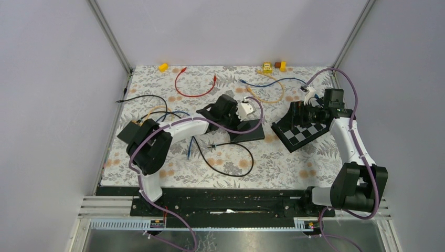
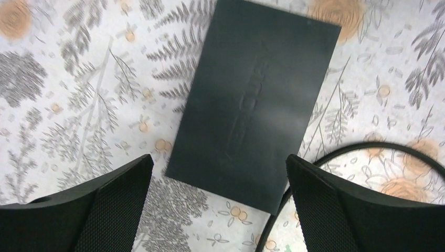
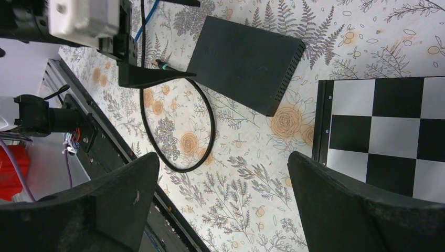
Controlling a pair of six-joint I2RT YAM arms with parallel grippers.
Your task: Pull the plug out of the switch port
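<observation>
A black switch box (image 1: 249,134) lies in the middle of the table, turned at a slant. It fills the centre of the left wrist view (image 2: 246,105), and my left gripper is open over it. From the top, that gripper (image 1: 242,121) partly hides the box. A black cable (image 3: 210,126) runs in a loop below the box; its end with a plug (image 3: 160,64) lies beside the box, and I cannot tell whether it sits in a port. My right gripper is open above the checkered board (image 3: 394,134), with nothing between its fingers.
Another dark box (image 1: 128,131) lies at the left with cables around it. Red (image 1: 194,95), blue (image 1: 278,80) and yellow (image 1: 278,97) cables and small yellow blocks (image 1: 266,67) lie along the back. Bare table lies at the front right.
</observation>
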